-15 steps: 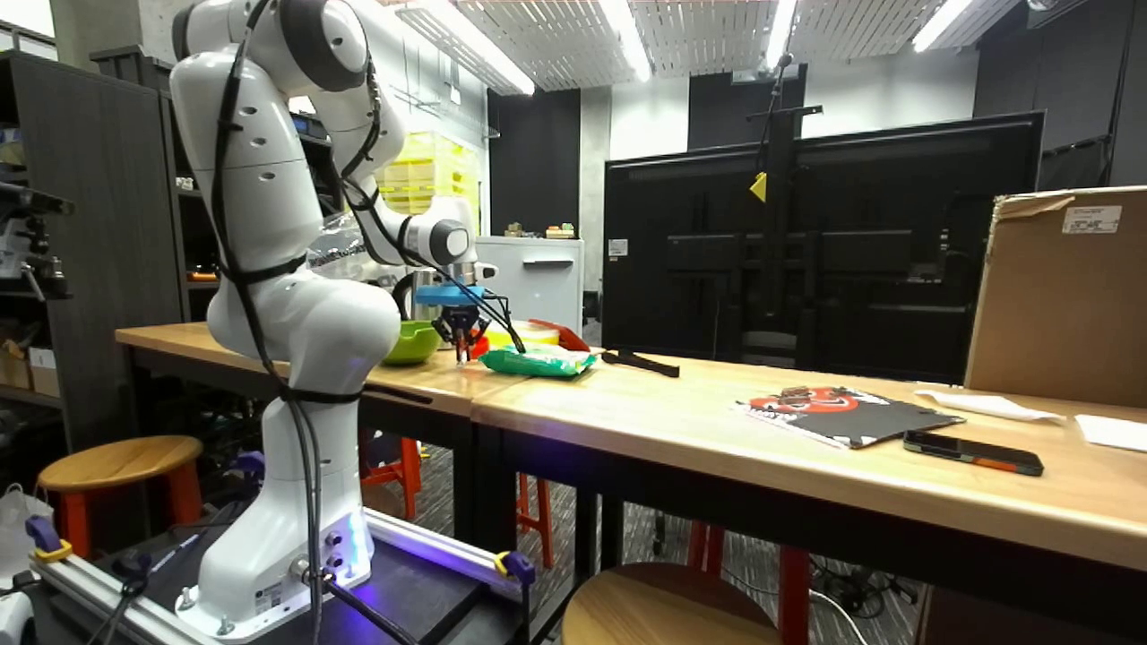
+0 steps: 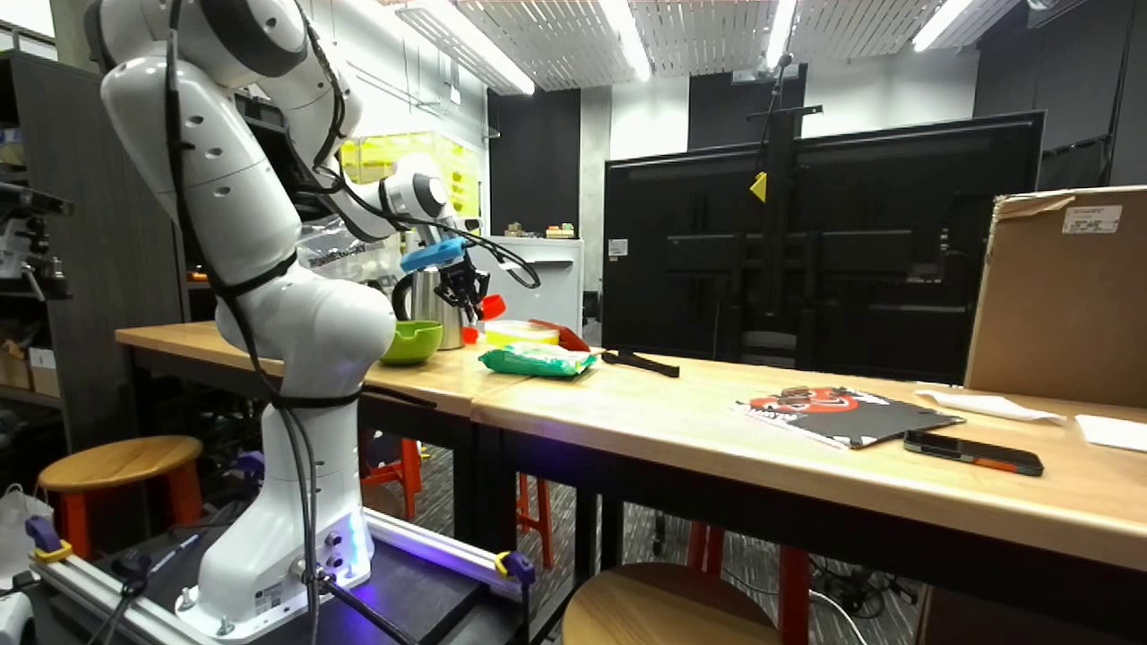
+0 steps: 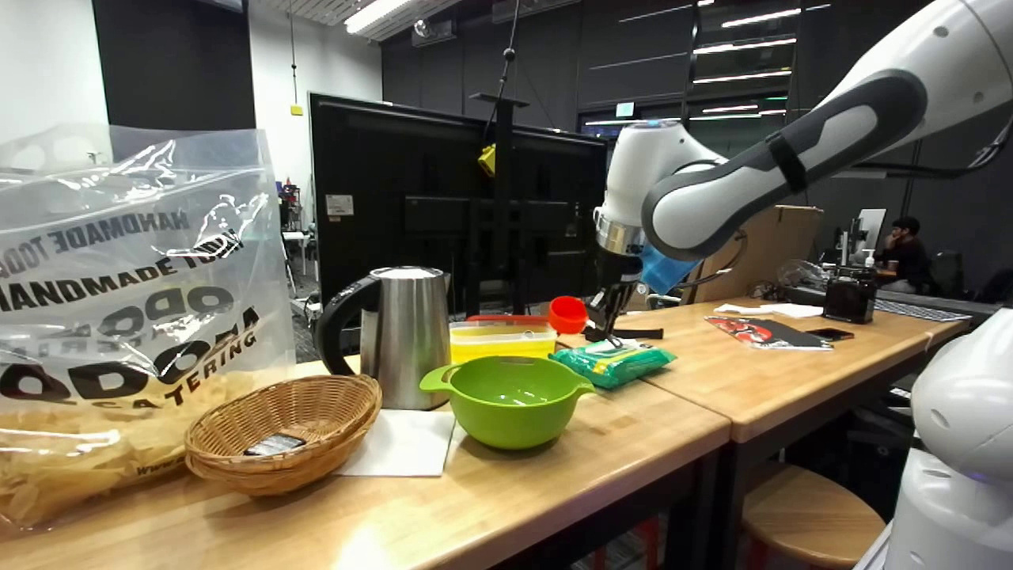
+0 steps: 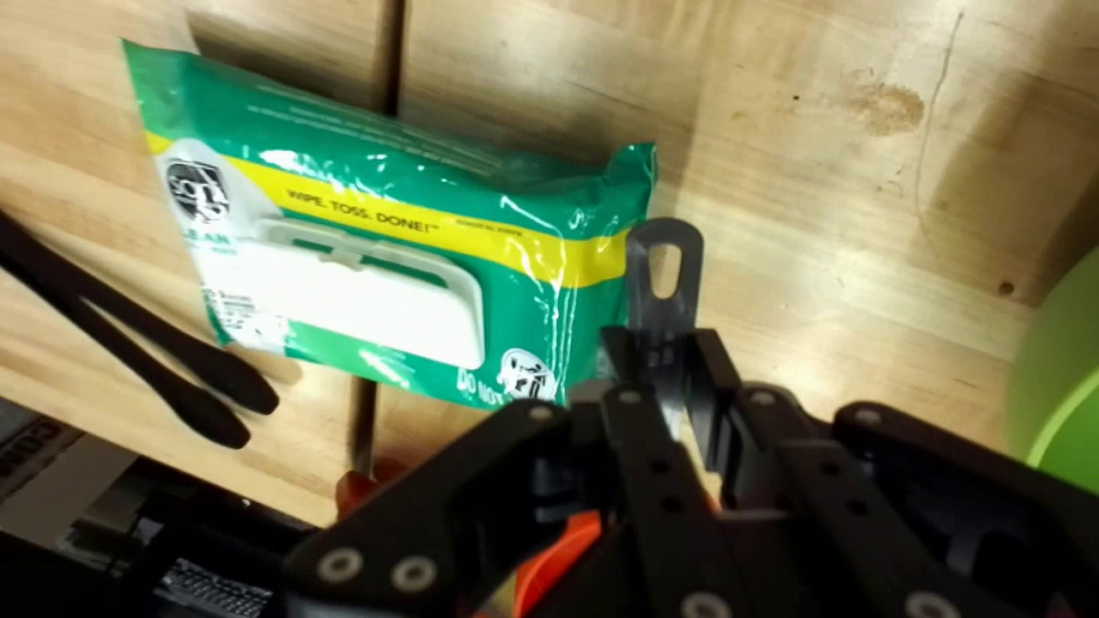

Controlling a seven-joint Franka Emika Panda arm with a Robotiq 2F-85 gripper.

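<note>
My gripper is shut on a dark handle (image 4: 664, 276) with a slot near its end. A red cup (image 3: 567, 314) shows beside the gripper (image 3: 612, 309) in exterior view 2 and looks to be the other end of that handle. In the wrist view, only part of an orange-red surface (image 4: 572, 556) peeks out beneath the fingers; the join is hidden. Both gripper and cup are up off the table, close to a green wipes pack (image 3: 615, 362). To the pack's left in exterior view 2 sits a green bowl (image 3: 513, 427).
Near the bowl are a steel pitcher (image 3: 406, 332), a yellow container (image 3: 501, 343) and a wicker basket (image 3: 214, 465). Black tongs (image 4: 134, 330) lie past the wipes. In exterior view 1, the table's right side has a clipboard (image 2: 849, 415) and phone (image 2: 973, 452), with bare wood between.
In exterior view 1 my gripper has risen from close to the tabletop and tilted. The red cup beside it is now up in the air, and the arm has shifted left.
</note>
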